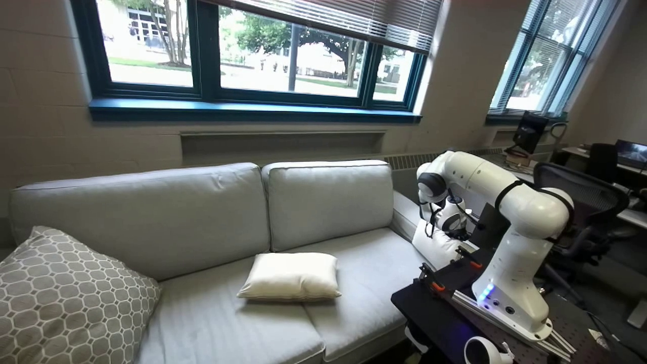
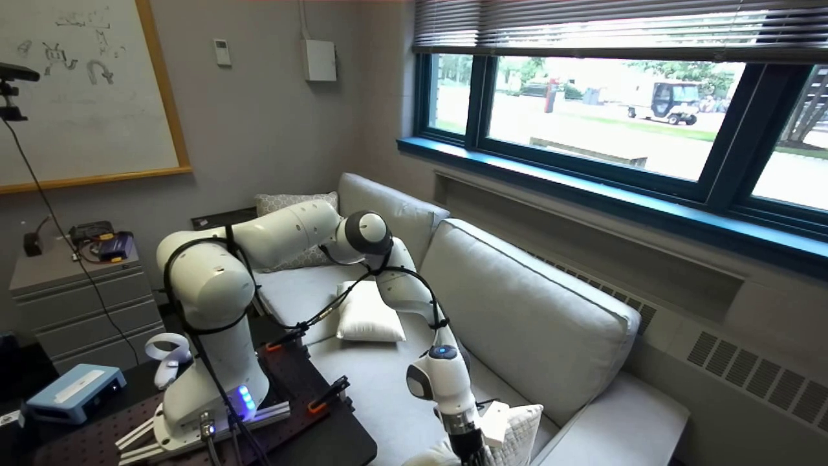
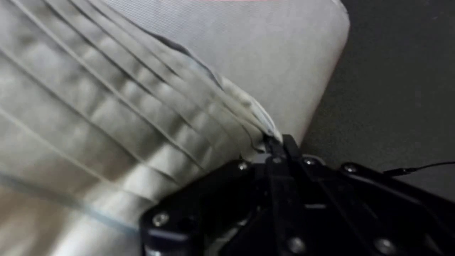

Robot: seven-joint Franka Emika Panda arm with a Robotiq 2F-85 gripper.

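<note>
In the wrist view my gripper is shut on a pinched fold of a white pleated pillow point(image 3: 162, 115), whose cloth fans out to the upper left. Exterior view 1 has this pillow at the sofa's right end, partly behind the arm and the table clamps. Only part of it shows at the bottom of exterior view 2, with the gripper point(image 2: 468, 450) against it near the frame's edge. A second, smaller cream pillow point(image 1: 289, 276) lies flat on the middle of the sofa seat, well apart from the gripper.
A patterned grey pillow point(image 1: 73, 297) leans at the sofa's left end. The grey sofa point(image 1: 358, 264) has free seat room either side of the cream pillow. Orange-tipped clamps point(image 1: 431, 280) stand up along the black table's edge. An office chair point(image 1: 585, 200) is behind the arm.
</note>
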